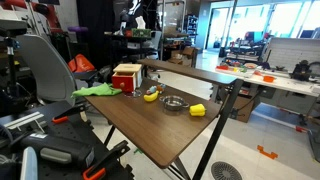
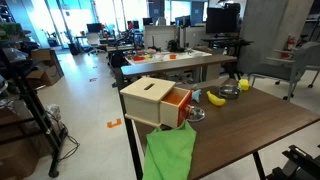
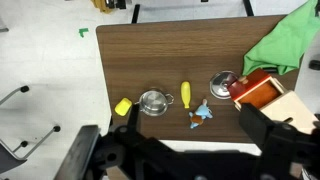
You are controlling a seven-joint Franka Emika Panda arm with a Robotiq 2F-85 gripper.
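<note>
From above, the wrist view shows my gripper with its two dark fingers wide apart and nothing held between them. Below it on the brown table lie a yellow banana-shaped piece [image 3: 185,94], a small blue-and-orange toy [image 3: 200,115] and a metal pot [image 3: 154,102]. Left of the pot is a yellow object [image 3: 123,106]. A round metal lid [image 3: 222,84] lies beside a pale wooden box [image 2: 150,98] with a red-orange drawer [image 3: 256,90] standing partly out. A crumpled green cloth [image 3: 283,40] hangs over the table edge [image 2: 170,150]. Neither exterior view clearly shows the gripper.
Much of the dark tabletop [image 3: 160,50] is bare on the side away from the objects. A long second table [image 2: 190,62] stands behind. Chairs [image 2: 300,68] and office desks surround the area.
</note>
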